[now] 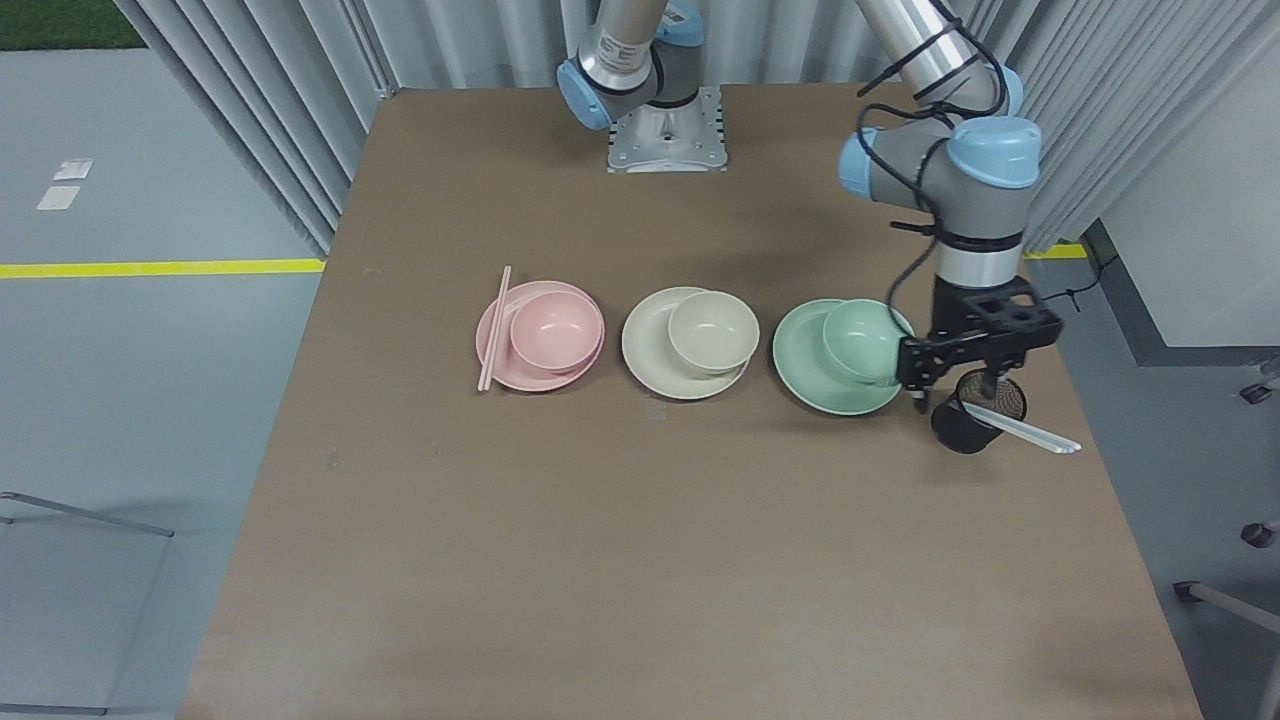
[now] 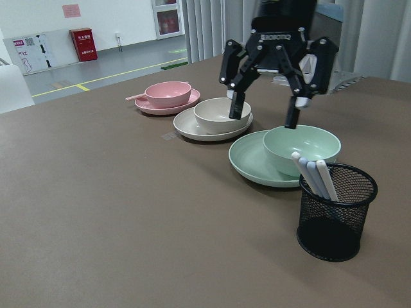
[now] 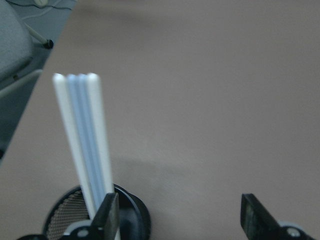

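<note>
My gripper (image 2: 264,113) stands open just right of the green bowl (image 2: 302,147) on its green plate (image 1: 816,367), with nothing seen between its fingers. Beside it, a black mesh pen holder (image 2: 334,228) holds several white and pale blue chopsticks (image 2: 311,170), leaning out. In the wrist view the chopsticks (image 3: 84,135) rise at the left, beside one finger. A cream bowl (image 1: 713,324) on a cream plate (image 1: 648,354) sits mid-row. At the left are a pink bowl (image 1: 555,324) on a pink plate (image 1: 528,379), with pink chopsticks (image 1: 494,330) on the plate's left side.
The wide brown table (image 1: 684,552) is clear in front of the row. My own arm (image 1: 624,72) and its base stand at the back middle. The table's right edge lies close beside the pen holder.
</note>
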